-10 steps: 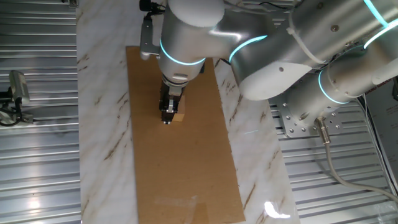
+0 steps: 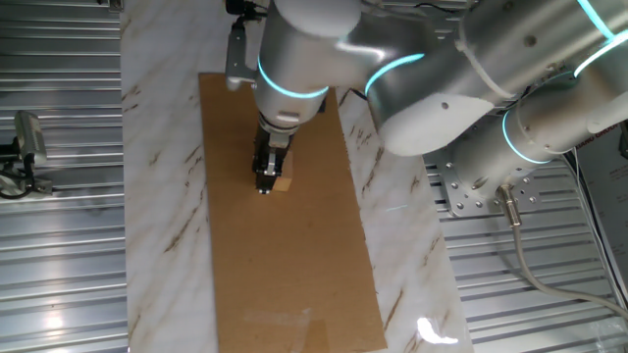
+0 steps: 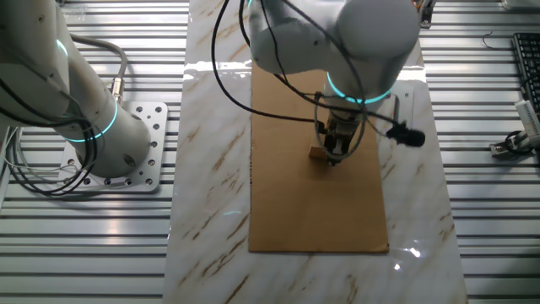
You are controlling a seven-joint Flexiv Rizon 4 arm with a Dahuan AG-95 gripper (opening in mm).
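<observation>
My gripper (image 2: 264,190) points down over the upper part of a brown cardboard sheet (image 2: 285,245). A small tan wooden block (image 2: 284,178) shows just beside the fingers, partly hidden behind them. From the opposite side, the block (image 3: 317,153) appears to the left of the gripper (image 3: 332,162), with a cable loop crossing in front. The fingertips look close together, but whether they are open or shut, or touch the block, cannot be made out.
Around the cardboard lies a marble-patterned tabletop (image 2: 162,235), with ribbed metal panels (image 2: 59,255) on both sides. The robot's base plate (image 3: 152,148) is bolted beside the table. Most of the cardboard is bare. Loose black cables hang around the wrist.
The wrist and gripper have shifted slightly to the right. The block looks unmoved.
</observation>
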